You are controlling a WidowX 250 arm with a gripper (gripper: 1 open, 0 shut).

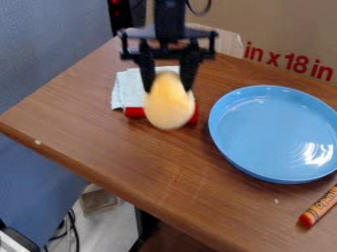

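Observation:
My dark gripper [168, 77] is shut on a pale yellow, rounded object [170, 104], held low over the table's middle. It hangs in front of a red item [134, 112] and a folded light cloth [126, 91], covering much of both. Whether it touches them I cannot tell.
A blue plate [270, 128] takes up the right of the table. An orange crayon-like stick [318, 205] lies at the lower right edge. Bare wood fills the left and front. Cardboard with red print [283, 39] stands behind.

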